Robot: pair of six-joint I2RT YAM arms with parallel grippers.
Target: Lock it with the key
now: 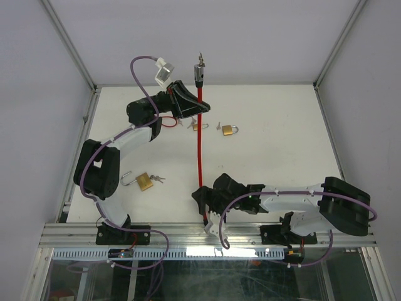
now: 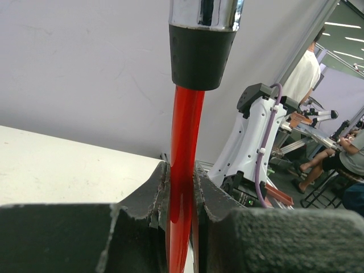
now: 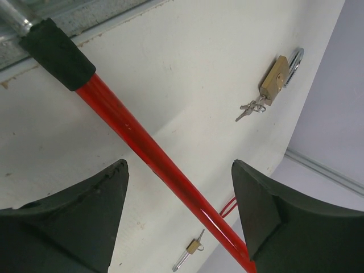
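Note:
A long red cable lock (image 1: 199, 147) hangs upright across the middle of the top view. Near its upper end my left gripper is shut on the red tube, just below a black collar (image 2: 202, 60) and a shiny metal end. A small key-like piece (image 1: 200, 58) stands on top of that metal end. My right gripper is open around the lower part, its fingers (image 3: 108, 187) on either side of the tube. Another black collar (image 3: 60, 55) and a metal end, partly cut off, show at the lower end in the right wrist view.
A brass padlock (image 1: 145, 181) with keys (image 1: 156, 178) lies at the left. Two smaller padlocks lie farther back, one of them right of the tube (image 1: 228, 130) beside a loose key (image 1: 218, 126). A red loop (image 1: 169, 120) rests behind the left arm. The table's right side is clear.

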